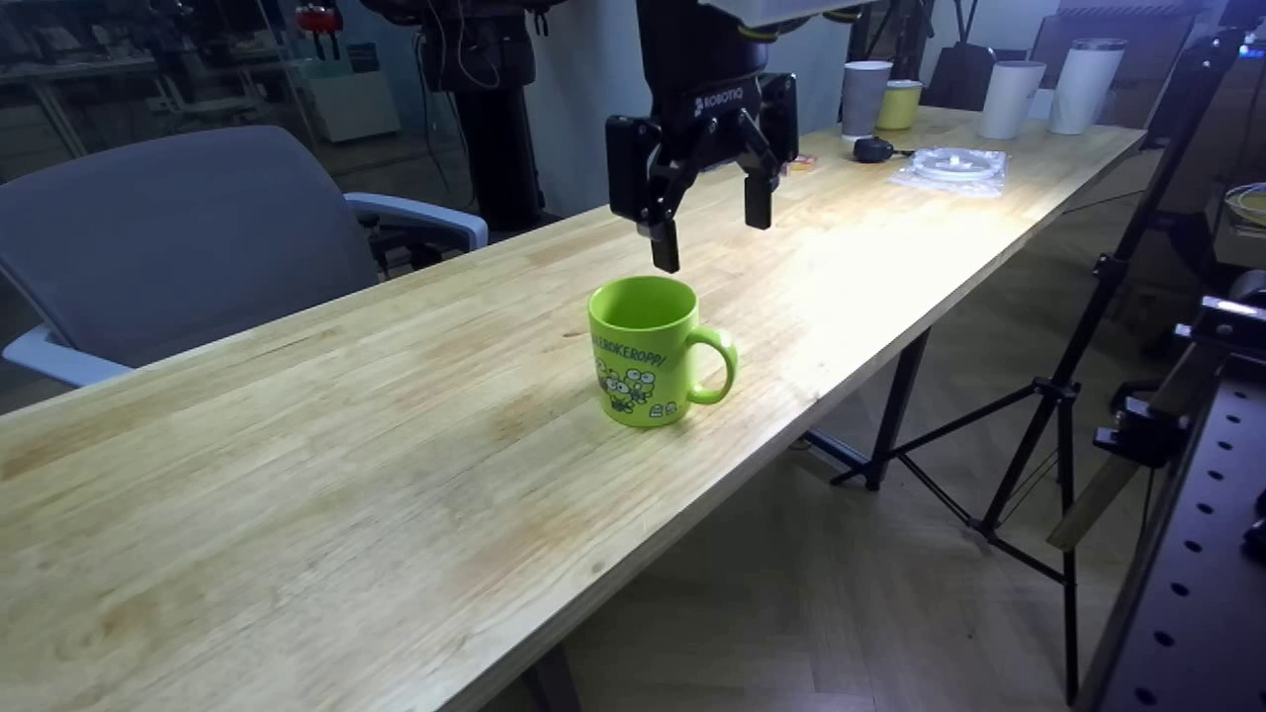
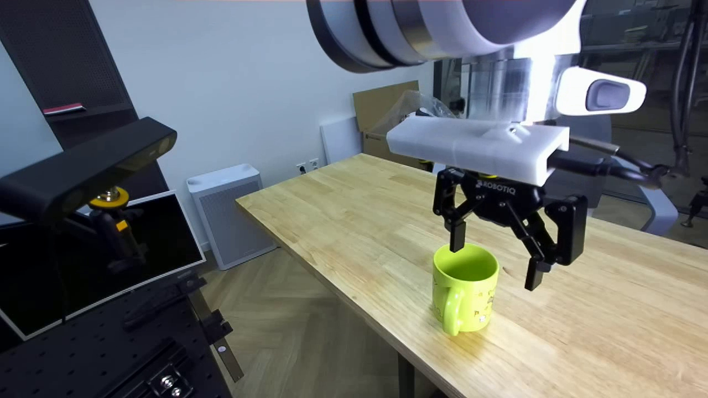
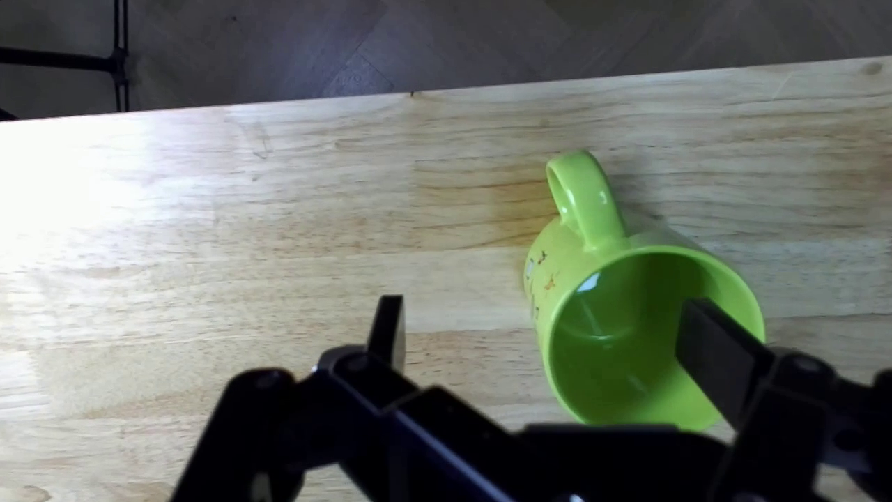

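Observation:
A lime-green mug (image 1: 641, 356) with cartoon figures printed on its side stands upright on the wooden table (image 1: 356, 439), close to the long edge. Its handle points toward that edge. My gripper (image 1: 712, 237) hangs open just above and behind the mug, fingers pointing down, nothing between them. From the other side, the gripper (image 2: 494, 258) sits over the table with one fingertip near the mug's far rim. In the wrist view the mug's mouth (image 3: 644, 335) appears right of centre, partly covered by the right finger (image 3: 723, 360); the left finger (image 3: 387, 330) is over bare wood.
Cups, including a grey one (image 1: 865, 101) and a yellow one (image 1: 899, 105), stand at the table's far end near a bagged white ring (image 1: 955, 166). An office chair (image 1: 202, 249) is at the back side. Around the mug the tabletop is clear.

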